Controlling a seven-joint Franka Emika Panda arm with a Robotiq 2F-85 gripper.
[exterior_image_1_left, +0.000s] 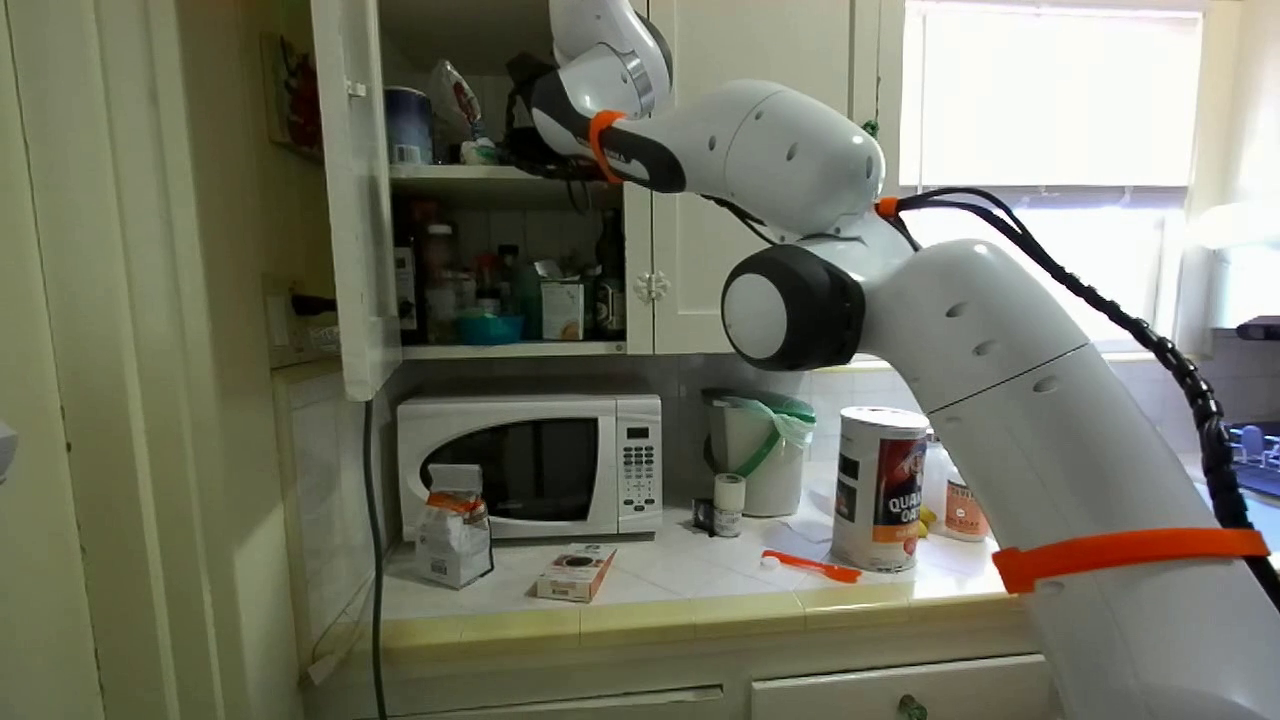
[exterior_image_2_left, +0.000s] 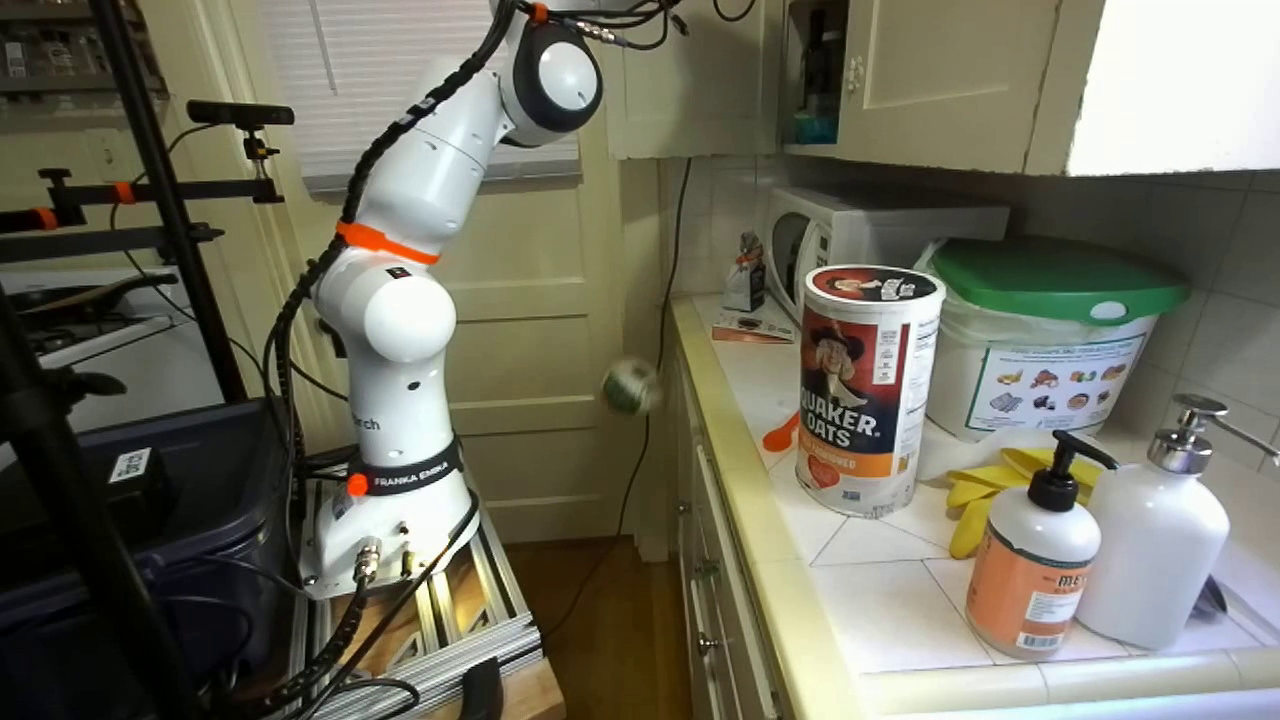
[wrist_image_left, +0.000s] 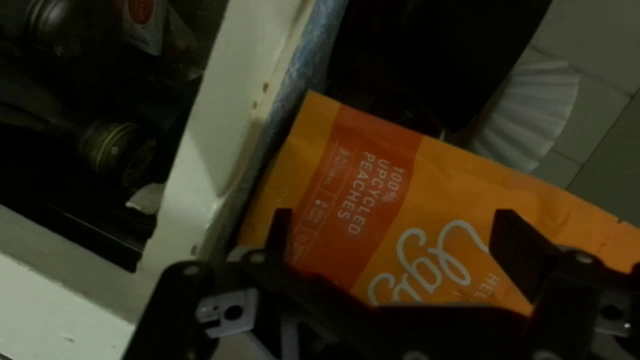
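Note:
In the wrist view, an orange bag with "100% upcycled peaches" on it lies beside the edge of a white cupboard shelf. My gripper stands open over the bag, one finger near the shelf edge and the other on the right. The orange surface shows between the fingers; whether they touch it I cannot tell. In exterior view 1 my hand is at the upper cupboard shelf, its fingers hidden. The bag does not show clearly there.
The open cupboard door stands left of the hand. A blue canister and a clear bag share the upper shelf; jars and bottles crowd the one below. A white pleated paper sits behind the orange bag. Below, a microwave stands on the counter.

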